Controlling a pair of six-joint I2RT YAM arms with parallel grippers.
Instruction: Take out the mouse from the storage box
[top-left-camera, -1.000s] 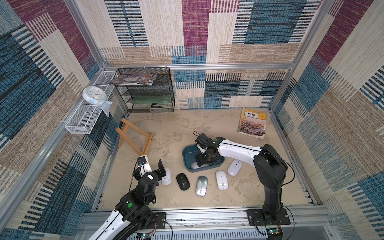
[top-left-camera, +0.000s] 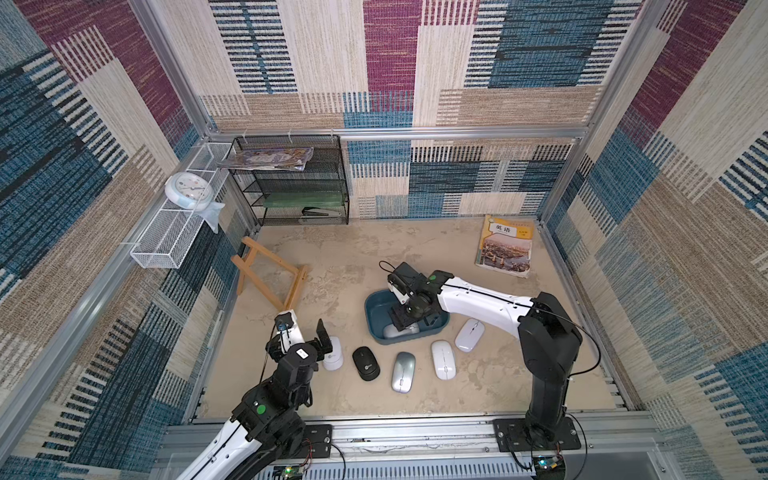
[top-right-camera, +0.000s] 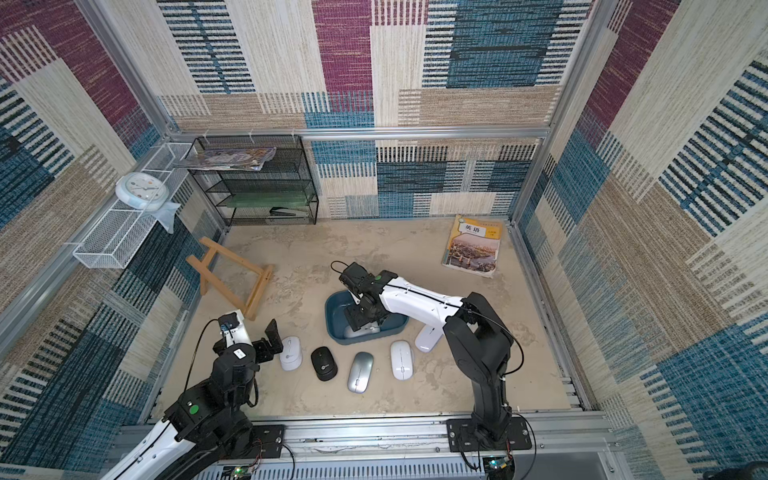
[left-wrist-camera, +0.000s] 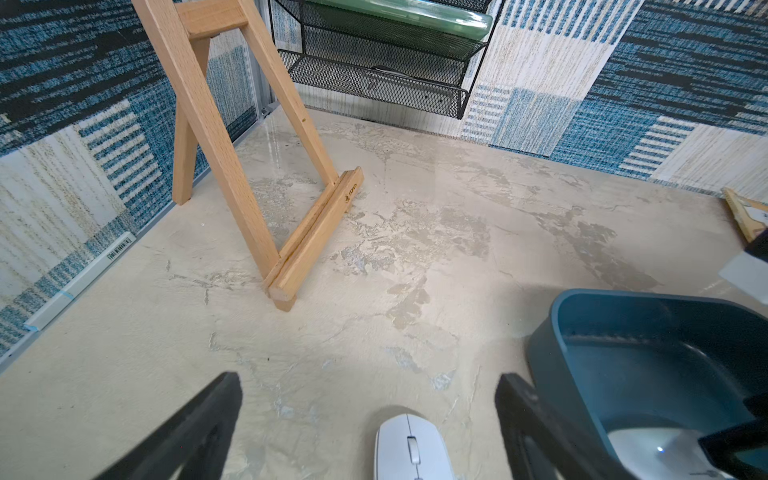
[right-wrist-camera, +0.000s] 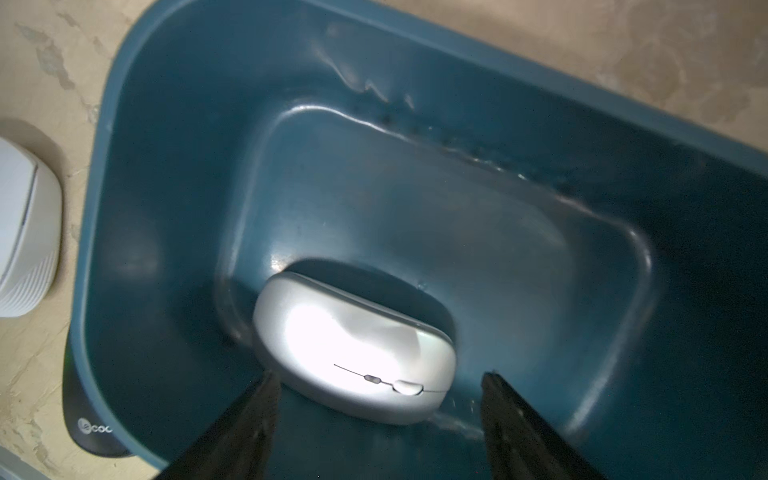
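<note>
A silver mouse (right-wrist-camera: 352, 344) lies on the floor of the teal storage box (right-wrist-camera: 448, 40), along one of its walls. My right gripper is open over the box, its two fingers (right-wrist-camera: 232, 432) spread past the mouse's ends in the right wrist view, with nothing held. In the top left view the right arm covers part of the box (top-left-camera: 374, 320) and of the mouse (top-left-camera: 393, 331). Left of the box, my left gripper stands open above the table, a white mouse (left-wrist-camera: 409, 448) showing between its fingers but lower down.
In front of the box sit a black mouse (top-left-camera: 366, 363), a grey mouse (top-left-camera: 403, 372) and a white mouse (top-left-camera: 443, 360); another white mouse (top-left-camera: 469, 335) is to its right. A wooden easel (top-left-camera: 272, 272) and a book (top-left-camera: 505, 245) stand farther back. The table's back middle is clear.
The right gripper shifted a little within the box area. The left arm and the mice stayed put.
</note>
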